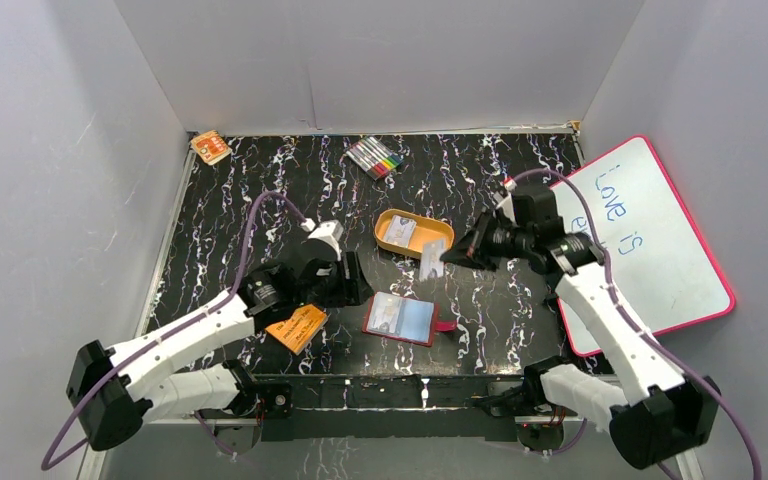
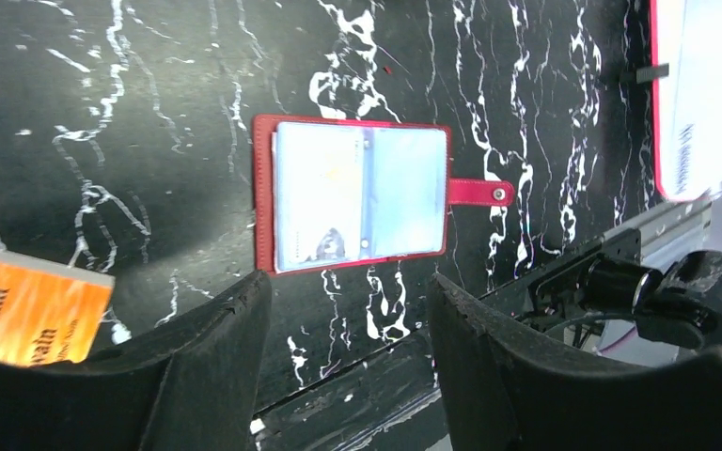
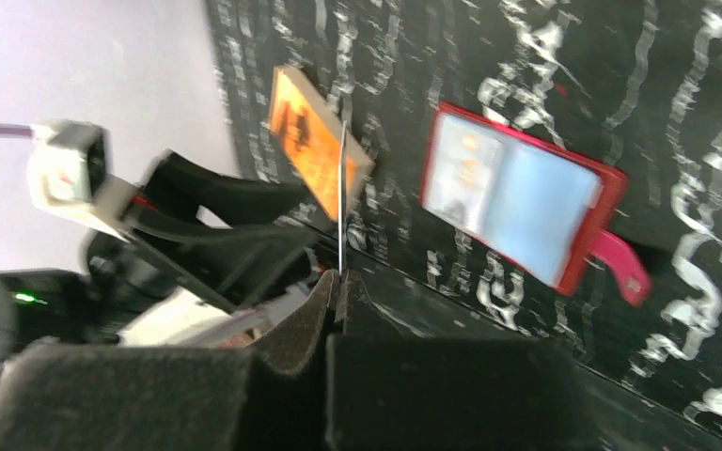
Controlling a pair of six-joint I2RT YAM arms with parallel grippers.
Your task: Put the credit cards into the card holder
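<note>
The red card holder [image 1: 400,318] lies open near the front middle, clear sleeves facing up [image 2: 406,188], its strap pointing right. A yellow tray [image 1: 422,230] behind it holds cards [image 1: 398,230]. My right gripper [image 1: 447,258] is shut on a card [image 1: 430,262], which appears edge-on as a thin upright strip [image 3: 342,197] in the right wrist view, raised between tray and holder. My left gripper is open above the back-left of the holder, its fingers empty.
An orange booklet [image 1: 296,326] lies left of the holder. Markers [image 1: 373,158] and a small orange packet [image 1: 211,147] lie at the back. A whiteboard [image 1: 650,250] fills the right side.
</note>
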